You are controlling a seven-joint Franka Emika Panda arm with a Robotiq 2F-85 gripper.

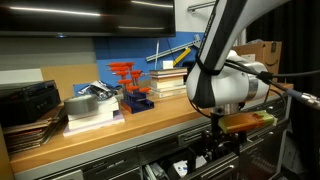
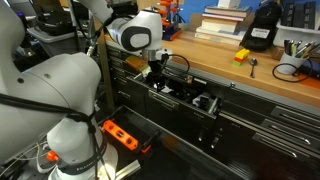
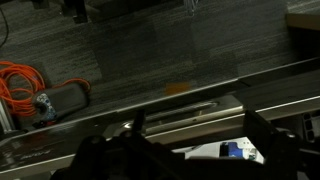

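My gripper is open, its black fingers (image 3: 255, 132) spread at the bottom of the wrist view with nothing seen between them. Below it in that view runs a drawer front with a metal handle bar (image 3: 185, 117). Part of a drawer's inside, holding something white (image 3: 225, 149), shows past the fingers. In exterior view 1 the gripper (image 1: 212, 142) hangs low in front of the cabinet, near the pulled-out drawer (image 1: 215, 170). Whether the fingers touch the handle cannot be told.
A wooden counter (image 2: 262, 82) runs above the dark drawers, with books (image 1: 168, 80), red-topped items (image 1: 122, 70) and a roll of grey tape on it. On the floor lie an orange cable (image 3: 15, 85) and a dark box (image 3: 62, 98). Floor before the cabinet is mostly clear.
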